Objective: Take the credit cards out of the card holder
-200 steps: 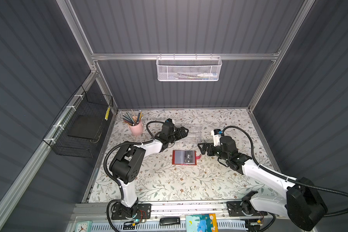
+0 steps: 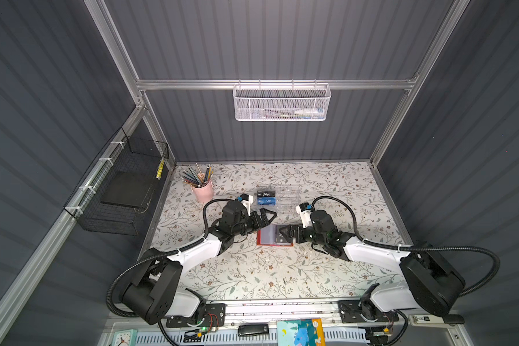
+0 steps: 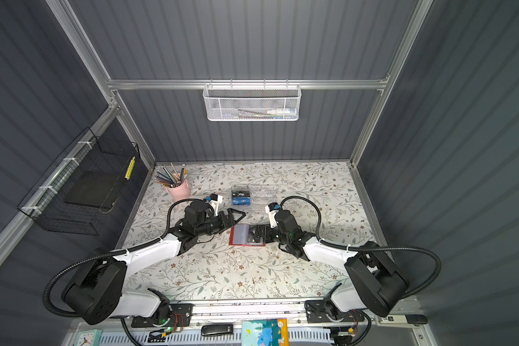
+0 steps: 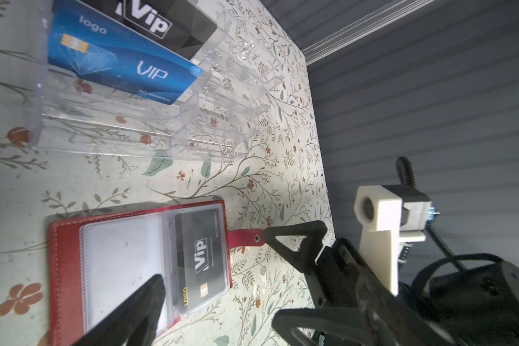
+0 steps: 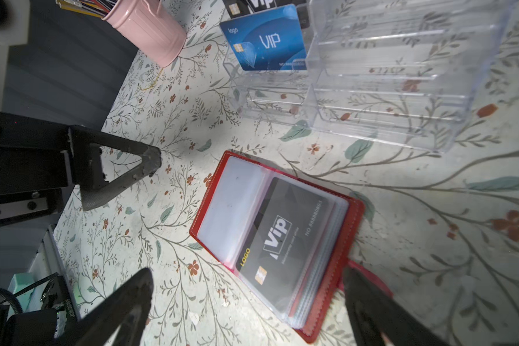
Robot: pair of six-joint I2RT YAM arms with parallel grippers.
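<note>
The red card holder (image 4: 65,271) lies open on the table, with a white sleeve on one half. In its other half a black VIP card (image 5: 282,241) sits under clear plastic. A red snap strap (image 4: 245,237) sticks out from its right side. My left gripper (image 2: 264,218) is open above the holder's back left, nothing in it. My right gripper (image 2: 289,231) stands open over the holder's right part, also empty, hiding some of it in the top views. A blue VIP card (image 4: 124,60) and a black card (image 4: 155,23) rest in the clear rack (image 5: 398,86).
The clear rack stands just behind the holder, its right-hand slots empty. A pink pencil pot (image 2: 203,190) is at the back left. Both grippers are close to each other over the holder. The table front (image 2: 271,276) is free.
My left gripper has moved forward from over the rack, uncovering the cards there. My right gripper has moved left, from beside the strap to over the holder. The holder stays in place.
</note>
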